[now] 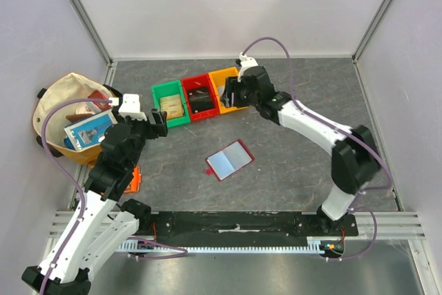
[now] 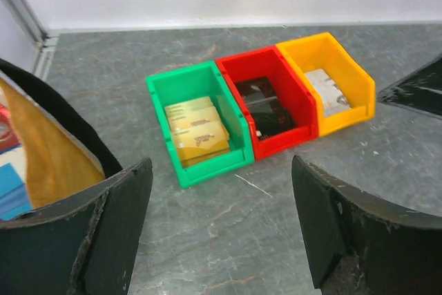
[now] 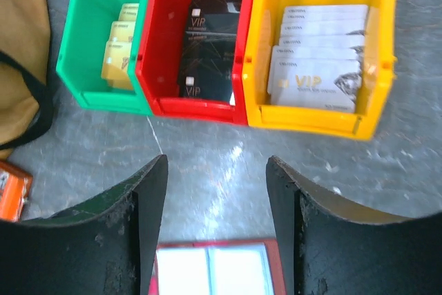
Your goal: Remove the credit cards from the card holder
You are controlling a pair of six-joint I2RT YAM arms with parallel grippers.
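The flat card holder [image 1: 230, 160], red-edged with pale blue and white faces, lies open on the grey table; its upper edge [image 3: 207, 244] shows low in the right wrist view. No card is clearly visible on it. Sorted cards lie in three bins: gold cards [image 2: 197, 129] in the green, black cards [image 3: 209, 46] in the red, silver VIP cards [image 3: 314, 88] in the yellow. My right gripper [image 1: 231, 93] hovers by the yellow bin's near left side, open and empty. Above the table near the bag, my left gripper [image 1: 158, 122] is open with nothing between its fingers.
The green bin [image 1: 158, 92], red bin [image 1: 206, 113] and yellow bin [image 1: 226, 73] stand joined at the back. A tan bag [image 1: 59, 94] with books is at the left. An orange object [image 1: 134, 179] lies below it. The table's right side is bare.
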